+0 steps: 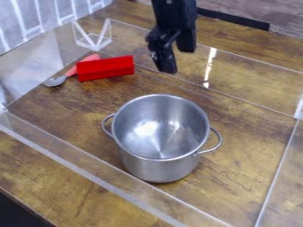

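Note:
A steel pot (160, 142) with two side handles stands on the wooden table, front centre. A red block (105, 68) lies at the back left, beside a small utensil with a red part and a round metal end (56, 81). My black gripper (168, 55) hangs above the back middle of the table, behind the pot and right of the red block, fingers apart and slightly blurred, with nothing seen between them.
Clear low panels border the work area. A white bracket (89, 40) is at the back left corner. The wood right of the pot and behind it (243, 84) is bare.

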